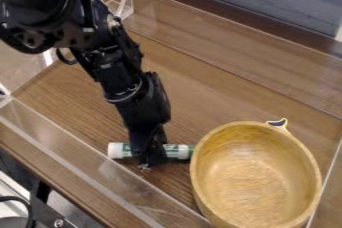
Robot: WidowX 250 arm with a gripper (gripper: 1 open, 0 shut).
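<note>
My black gripper (150, 150) reaches down to the wooden table and is shut on a white and green cylinder (178, 151), which looks like a marker or tube and lies horizontally near the front edge. The gripper covers the middle of the cylinder, so the fingertips are hard to make out. A large light-wood bowl (254, 137) stands right beside the cylinder's right end.
Clear low walls edge the wooden table (227, 82), whose back and middle are bare. A small dark blue object with a white edge peeks out behind the bowl's rim. A dark cable hangs at the lower left, off the table.
</note>
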